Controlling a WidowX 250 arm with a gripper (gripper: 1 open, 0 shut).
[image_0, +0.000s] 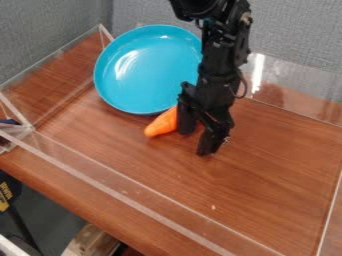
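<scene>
An orange carrot (163, 121) lies on the wooden table just below the blue plate (134, 70), pointing down-left. My black gripper (195, 135) is low over the table at the carrot's upper right end, which it partly hides. Whether the fingers are closed on the carrot I cannot tell.
The blue plate fills the upper middle of the table (254, 200). Clear low walls edge the table, with grey panels behind. The right and front of the tabletop are clear. A small blue object sits outside the left edge.
</scene>
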